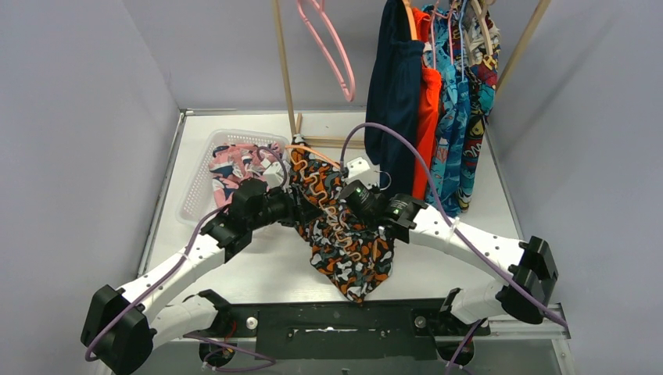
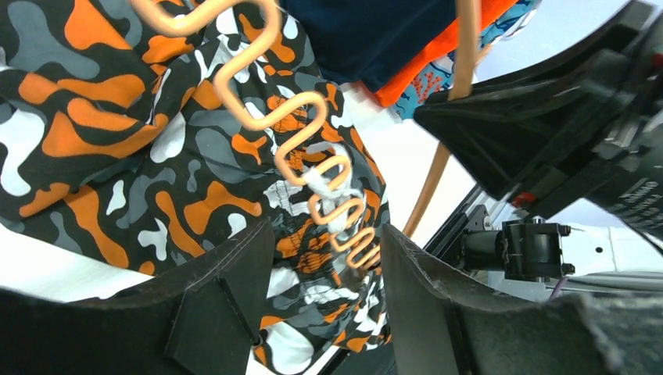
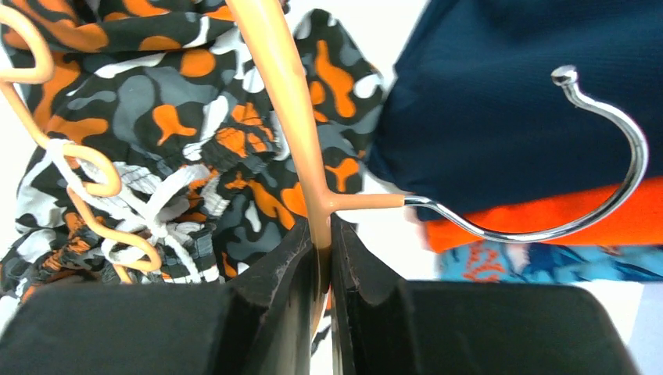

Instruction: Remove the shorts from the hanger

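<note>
The camouflage shorts point(image 1: 352, 262), dark with orange, grey and white patches, lie in the middle of the table. Above them is an orange hanger point(image 3: 285, 86) with a wavy lower bar and a metal hook. My right gripper is shut on the hanger's upper bar close to the hook's base. White drawstrings point(image 3: 152, 207) lie tangled around the wavy bar. In the left wrist view my left gripper stands open over the shorts, with the wavy bar seen between its fingers. Whether any waistband is still caught on the bar, I cannot tell.
A white basket point(image 1: 191, 187) holding pink clothing stands at the left. Navy shorts point(image 1: 395, 94) and other garments hang from the rack at the back right. A pink hanger point(image 1: 336, 58) hangs empty above. Bare table shows at the front left.
</note>
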